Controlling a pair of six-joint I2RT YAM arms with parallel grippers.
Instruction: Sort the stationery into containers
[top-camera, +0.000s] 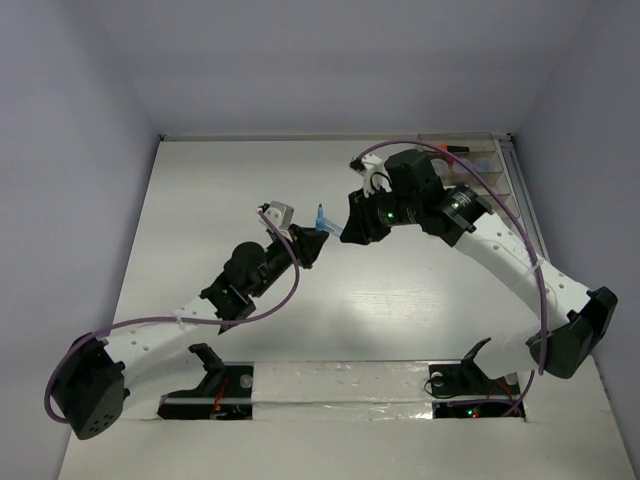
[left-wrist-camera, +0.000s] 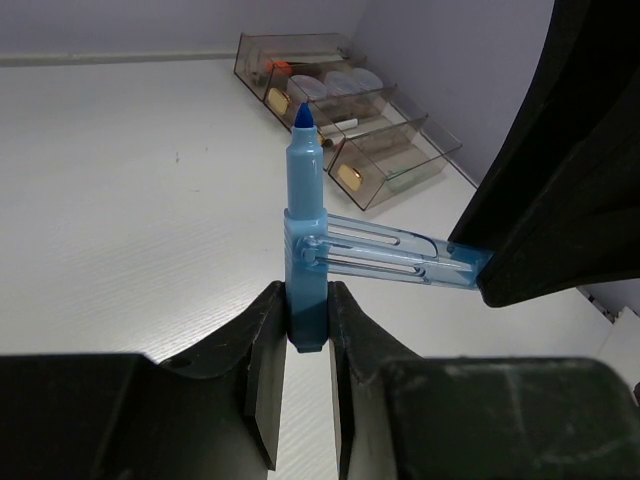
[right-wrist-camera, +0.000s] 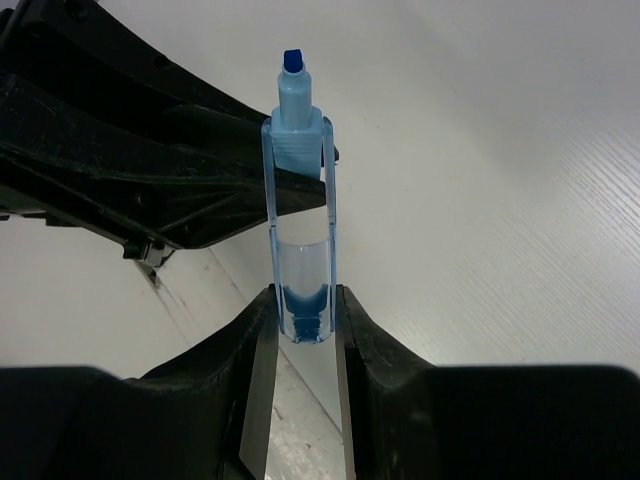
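Observation:
A light-blue marker with a dark blue tip stands upright in my left gripper (top-camera: 316, 236), which is shut on its lower body; in the right wrist view it shows at the top (right-wrist-camera: 295, 100). A clear blue cap or clip piece (left-wrist-camera: 390, 255) juts sideways from the marker toward my right gripper (top-camera: 350, 231), whose fingertips are at its far end. In the right wrist view this piece (right-wrist-camera: 305, 300) runs down between my right fingers; whether they grip it is hard to tell. The two grippers face each other over the middle of the table.
Clear compartmented containers (left-wrist-camera: 385, 160) with assorted stationery stand at the back right, partly behind my right arm in the top view. The white table (top-camera: 200, 180) is otherwise bare. Grey walls bound it at the back and sides.

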